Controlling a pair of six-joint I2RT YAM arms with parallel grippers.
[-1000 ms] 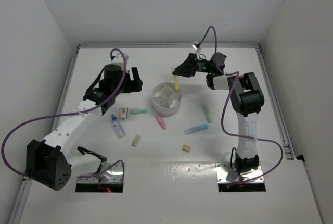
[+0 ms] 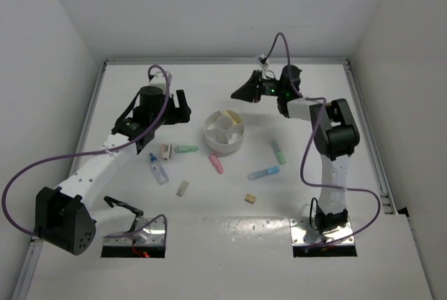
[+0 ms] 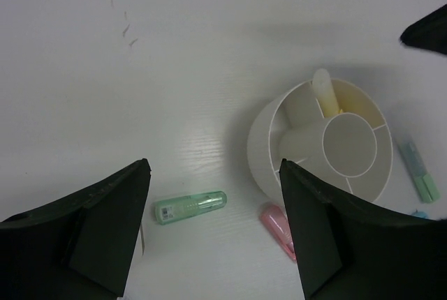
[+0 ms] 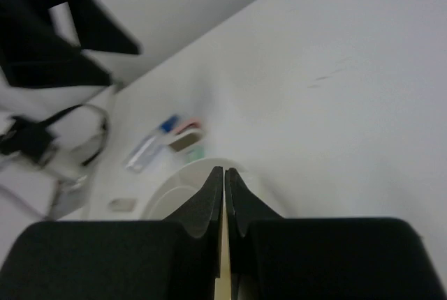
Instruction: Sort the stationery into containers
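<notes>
The round white divided container [image 2: 224,148] stands mid-table. A yellow pen [image 2: 233,116] leans inside its upper-right compartment, its pale end [image 3: 324,92] poking over the rim in the left wrist view. My right gripper [image 2: 237,96] hovers just beyond the container, clear of the pen; in the right wrist view its fingers [image 4: 202,209] are almost together, a yellow strip [image 4: 223,272] showing in the gap low down. The left gripper is open and empty, left of the container. Loose on the table lie a green marker [image 2: 186,148], a pink one [image 2: 216,163] and a blue one [image 2: 263,173].
Left of the container are a blue-capped clear tube [image 2: 158,169] and a pink-and-white eraser [image 2: 165,151]. Small blocks lie in front, one greyish [image 2: 182,188], one tan [image 2: 250,198]. A teal-green marker [image 2: 278,151] rests at right. The back of the table is bare.
A second ago the yellow pen hung upright from the right gripper over the container. Now it leans inside, apart from the gripper, which has drawn slightly away. The left arm stayed still.
</notes>
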